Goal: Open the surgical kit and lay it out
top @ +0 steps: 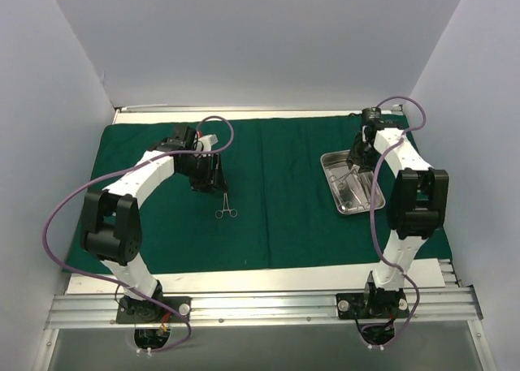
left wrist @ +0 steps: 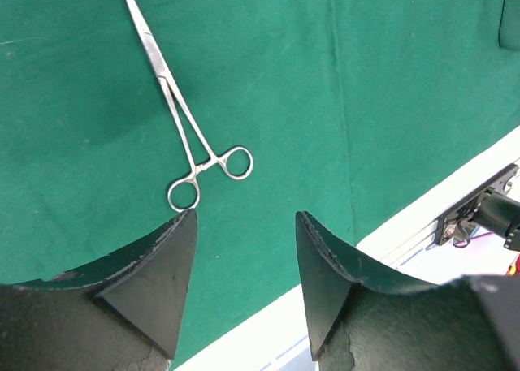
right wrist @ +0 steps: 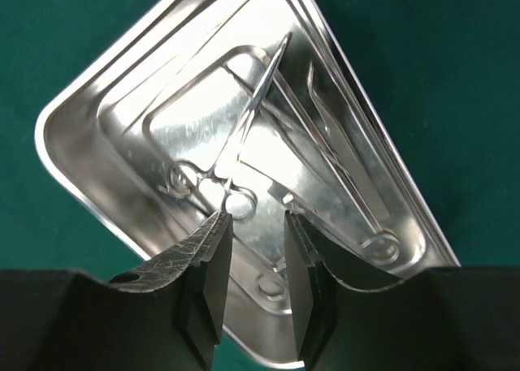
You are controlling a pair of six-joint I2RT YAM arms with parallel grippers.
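A pair of surgical clamp scissors (left wrist: 165,77) lies flat on the green cloth (top: 284,233), left of the cloth's centre fold. My left gripper is over the cloth close to it, its fingers apart and nothing between them. On the right half of the cloth sits the metal tray (top: 353,210). Inside it, in the right wrist view, another ringed clamp (right wrist: 245,121) lies among several slim tools, including a ringed instrument (right wrist: 333,160) and a flat handle (right wrist: 353,156). My right gripper hangs over the tray with its fingers parted and empty.
Bare cloth (top: 296,160) stretches between the fold and the tray. Grey walls (top: 260,46) close off the back and sides. Purple cables (top: 375,188) loop along both arms, one crossing above the tray in the top view.
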